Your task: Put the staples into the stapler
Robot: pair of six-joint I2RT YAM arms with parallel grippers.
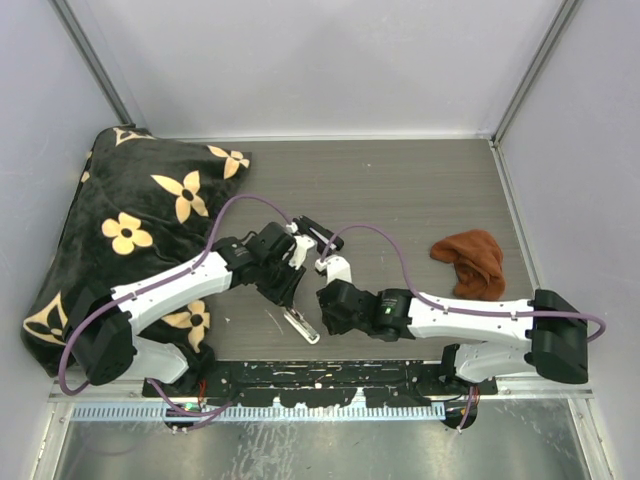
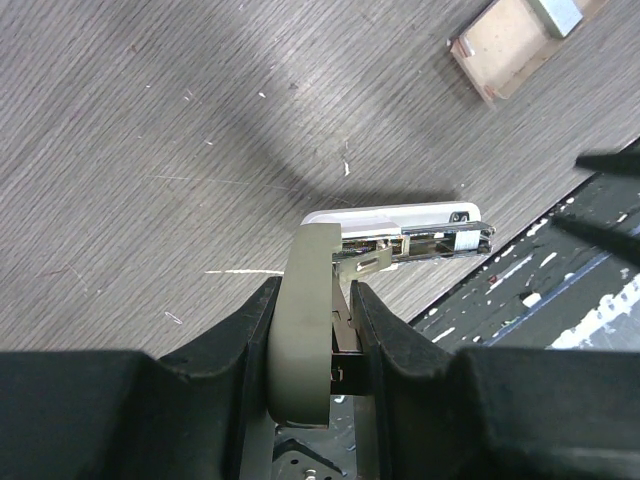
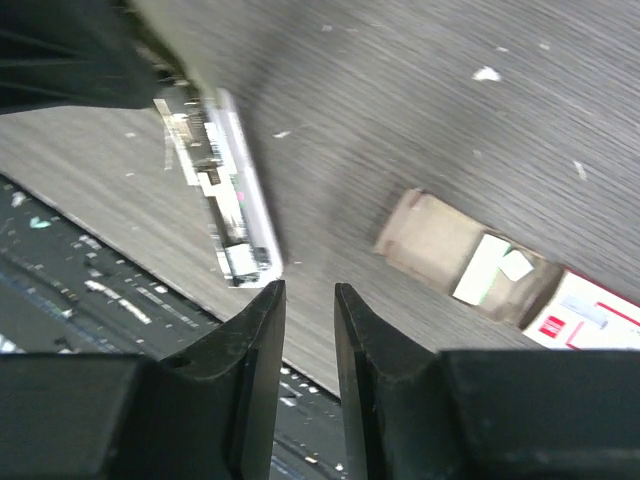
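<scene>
The stapler has an olive-grey top arm (image 2: 303, 330) swung up from its white base (image 2: 400, 215). Its metal magazine (image 2: 440, 244) lies exposed along the base, with a pale strip near the far end. In the left wrist view, my left gripper is shut on the stapler near the raised arm. My right gripper is part open and empty, to the side of the stapler's magazine end. Beyond it, in the right wrist view, an open cardboard staple box (image 3: 435, 232) holds a pale stick of staples (image 3: 481, 268) and a smaller piece.
A white-and-red printed end (image 3: 590, 315) adjoins the staple box. A brown cloth (image 1: 470, 262) lies at the right, a dark flowered cloth (image 1: 150, 210) at the left. A black object (image 1: 318, 232) lies behind the grippers. The far tabletop is clear.
</scene>
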